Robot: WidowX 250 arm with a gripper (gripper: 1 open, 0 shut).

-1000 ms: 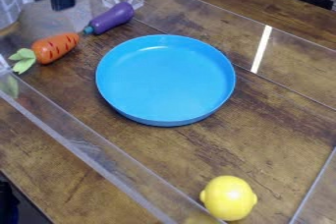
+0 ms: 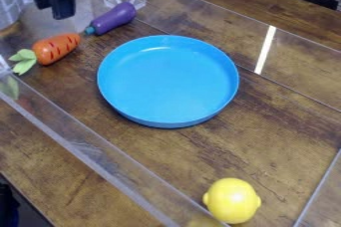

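Observation:
My black gripper (image 2: 51, 2) hangs at the top left, open, above and behind the orange toy carrot (image 2: 56, 48), whose leafy green top points toward the lower left. A purple toy eggplant (image 2: 115, 17) lies to the right of the carrot, beside the upper edge of a round blue plate (image 2: 168, 81). The plate is empty. A yellow toy lemon (image 2: 232, 200) sits near the bottom edge, well apart from the rest.
The wooden table (image 2: 280, 112) is enclosed by clear plastic walls, one running diagonally along the lower left. The table to the right of the plate is clear.
The gripper has shifted a little to the right and down, toward the carrot and eggplant. The toys and plate have stayed where they were.

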